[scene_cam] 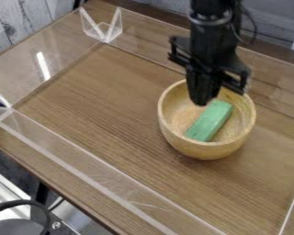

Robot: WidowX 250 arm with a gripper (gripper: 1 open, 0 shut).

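A wooden bowl (175,130) sits on the table in the middle right of the camera view, with a green oblong object (209,120) lying inside it. My black gripper (198,97) hangs over the back left part of the bowl, its tip above the green object's left. It looks shut, with nothing visible held in it.
A small clear container (102,26) stands at the top left near the table edge. The wooden table is otherwise clear to the left and front. A black cable (27,229) lies at the bottom left corner.
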